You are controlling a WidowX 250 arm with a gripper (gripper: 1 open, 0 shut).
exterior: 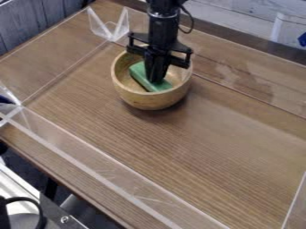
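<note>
A wooden bowl [150,97] sits on the upper middle of the table, with a green object [146,81] inside it. My black gripper [156,75] reaches down into the bowl from above, its tips at or over the green object. It looks closed; whether anything is between the fingertips is hidden.
The wooden table [180,170] is mostly clear in front and to the right. A clear plastic piece [110,27] is at the back left. Cables hang past the lower left edge.
</note>
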